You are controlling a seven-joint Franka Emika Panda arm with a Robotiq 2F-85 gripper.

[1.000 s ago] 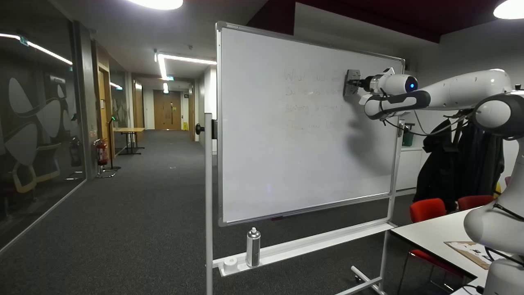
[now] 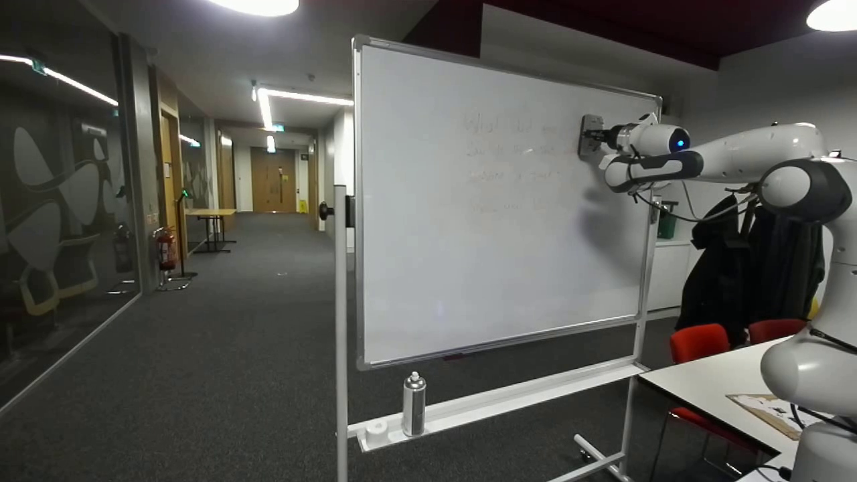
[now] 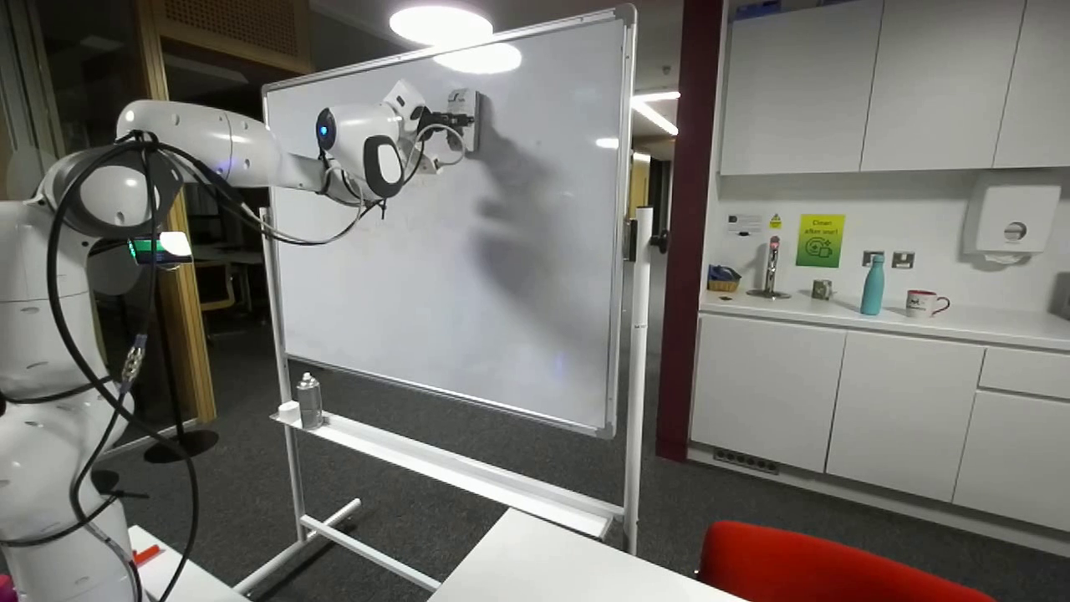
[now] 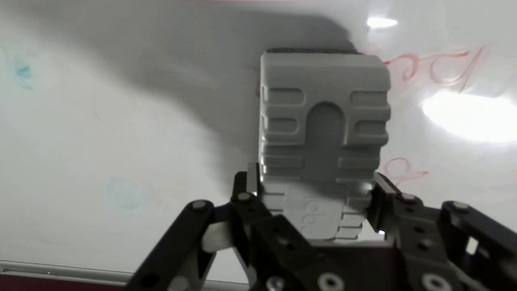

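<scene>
A grey ribbed eraser [image 4: 325, 126] is clamped between the two black fingers of my gripper, which is shut on it. Its dark felt edge faces the whiteboard [image 2: 482, 265], and it appears to rest against the surface. In exterior view 1 the eraser [image 2: 590, 136] is at the board's upper right; in exterior view 2 it [image 3: 463, 119] is near the top middle. Red handwriting [image 4: 450, 68] lies right beside the eraser in the wrist view. Faint lines of writing [image 2: 514, 152] run left of my gripper [image 2: 596, 135] in exterior view 1.
A silver spray can [image 2: 414, 404] and a small white object [image 2: 375, 434] stand on the board's lower tray [image 2: 514, 400]. White tables [image 2: 707, 377] and red chairs [image 2: 699, 343] are near the arm's base. The board's lower half is clear.
Along the board, my gripper and the eraser have moved slightly right in exterior view 1, away from the remaining faint text. The grip on the eraser looks the same.
</scene>
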